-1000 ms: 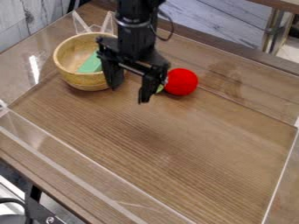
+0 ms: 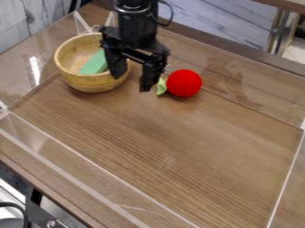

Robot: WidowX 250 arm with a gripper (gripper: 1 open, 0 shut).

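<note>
The black gripper (image 2: 131,64) hangs over the right side of a yellow bowl (image 2: 70,57), with its dark fingers pointing down; whether it holds anything is unclear. A pale green object (image 2: 94,61) lies inside the bowl, partly behind the arm. A red ball (image 2: 184,83) sits on the wooden table right of the gripper, with a small light green item (image 2: 162,86) at its left side, partly hidden.
The table (image 2: 167,160) is clear across the front and right. Its edges show at the lower left and along the back right, where a wooden shelf (image 2: 281,7) juts into the top corner.
The arm and gripper have moved back, away from the camera, compared with a second ago. The bowl and red ball look unmoved.
</note>
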